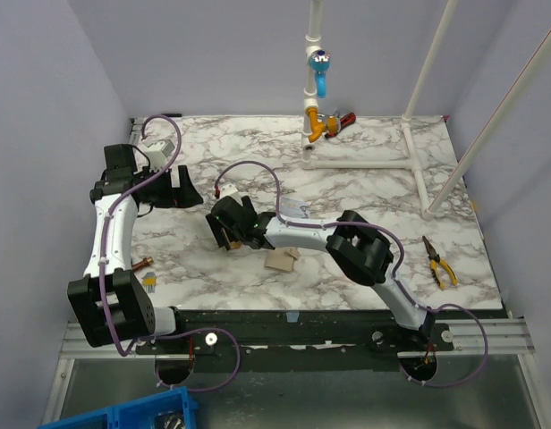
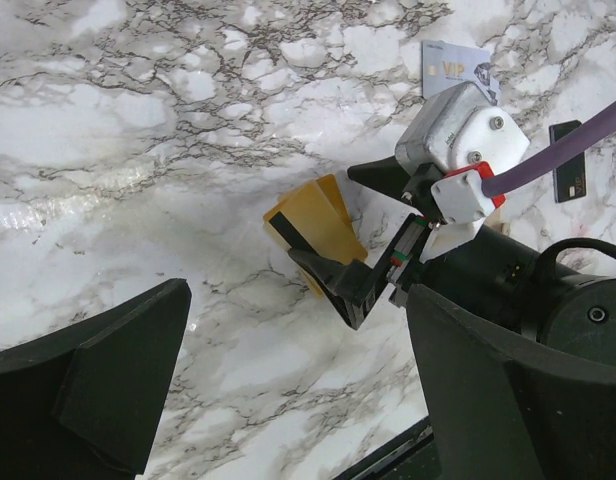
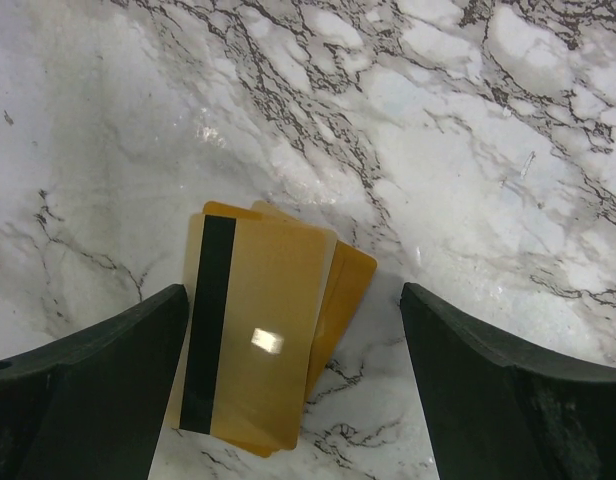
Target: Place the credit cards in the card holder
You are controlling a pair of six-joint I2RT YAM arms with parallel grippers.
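Note:
A small stack of gold cards (image 3: 258, 320) with a black stripe lies on the marble table. My right gripper (image 1: 229, 223) is directly over it, open, its fingers on either side of the stack in the right wrist view. My left gripper (image 1: 175, 186) hangs open to the upper left of it, nothing between its fingers. A silver VIP card (image 2: 453, 65) and a dark card (image 2: 568, 163) lie farther off. In the top view a beige flat piece (image 1: 280, 261) sits below the right arm; I cannot tell whether it is the holder.
A white pipe frame (image 1: 365, 164) with taps stands at the back. Pliers (image 1: 441, 268) lie at the right, small tools (image 1: 146, 273) at the left edge. A blue bin (image 1: 150, 413) is below the table. The table's back left is mostly clear.

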